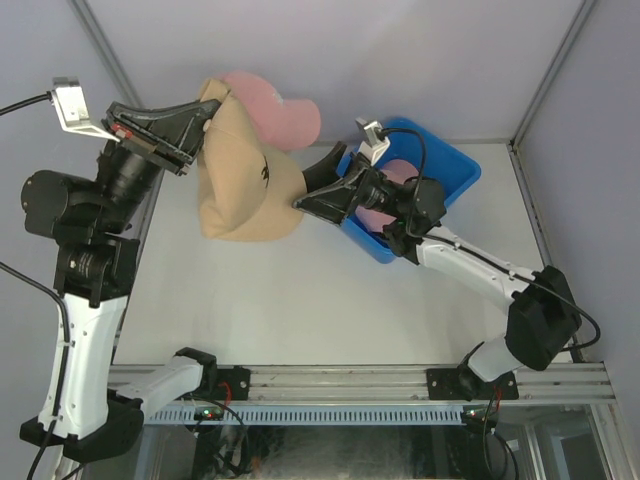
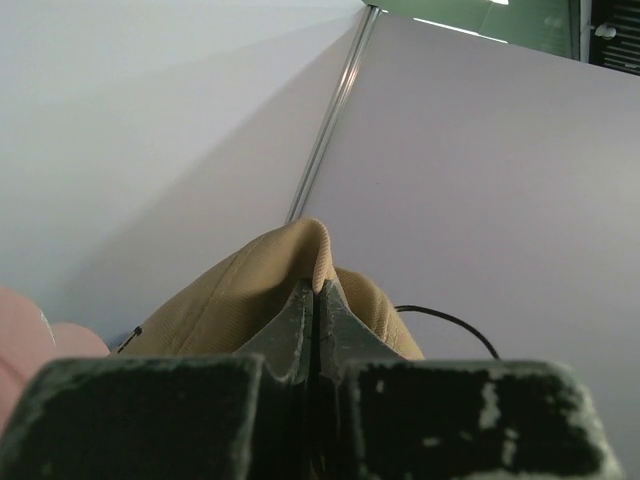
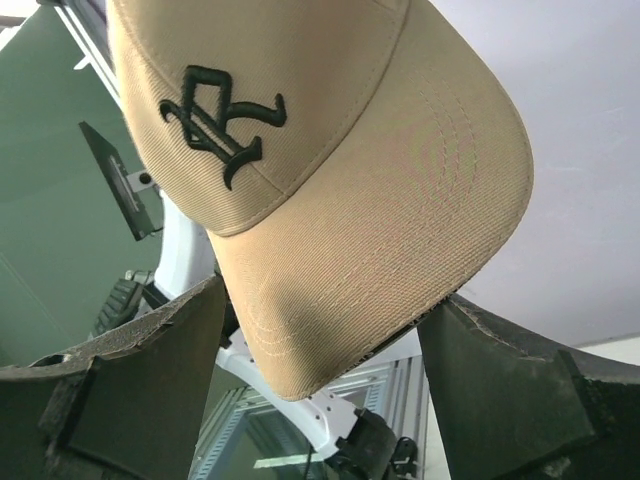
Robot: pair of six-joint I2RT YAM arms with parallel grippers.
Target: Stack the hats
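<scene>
High over the table hangs a tan cap (image 1: 240,180), its back edge pinched by my left gripper (image 1: 198,135). In the left wrist view a fold of the tan cap (image 2: 310,260) rises from between the closed fingertips. My right gripper (image 1: 312,190) stands open at the brim side. In the right wrist view the tan cap's brim (image 3: 370,240) reaches toward the gap between the spread fingers; a firm hold there does not show. Behind the tan cap is a pink cap (image 1: 275,110), partly hidden.
A blue bin (image 1: 455,170) stands at the back right under the right arm, with another pink cap (image 1: 385,195) inside. The front of the white table (image 1: 270,310) is clear. Walls (image 1: 580,200) close in the sides and back.
</scene>
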